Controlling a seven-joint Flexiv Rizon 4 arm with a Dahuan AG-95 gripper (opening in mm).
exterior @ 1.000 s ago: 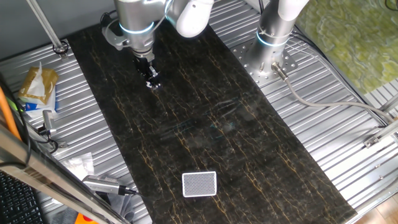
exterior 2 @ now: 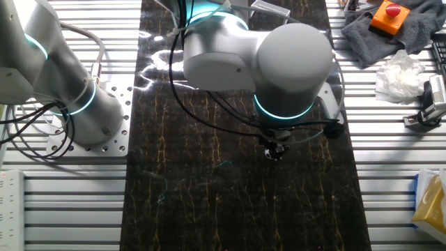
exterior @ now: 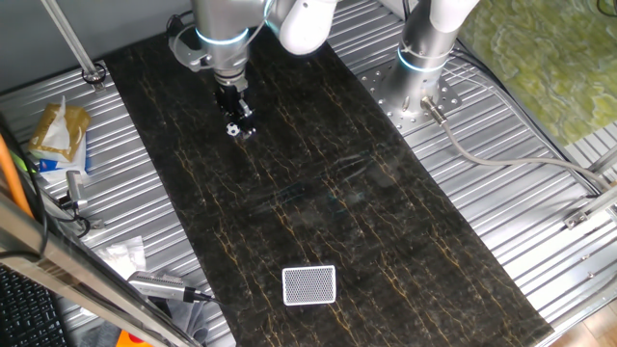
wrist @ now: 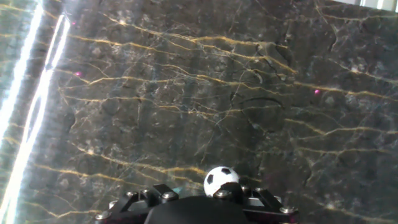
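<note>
A small white ball with black patches (wrist: 218, 178) shows at the bottom of the wrist view, its lower edge covered by the black fingers (wrist: 169, 195). In exterior view 1 the ball (exterior: 232, 129) is at the tip of my gripper (exterior: 243, 126), over the far part of the dark table. Exterior view 2 has the gripper (exterior 2: 274, 149) below the arm's big grey joint, with a bit of black and white at its tip. Whether the fingers grip the ball or only stand around or beside it, I cannot tell. A white mesh-topped block (exterior: 308, 285) lies near the table's front.
The dark marbled table (exterior: 289, 207) is clear between gripper and block. The arm's base (exterior: 416, 92) stands at the right edge. Beyond the left edge are a tissue pack (exterior: 60, 130) and a grey device (exterior: 159, 284) with a cable.
Over the last second my gripper and wrist have shifted slightly to the right in exterior view 1, and the wrist a little upward. The white block has stayed in place.
</note>
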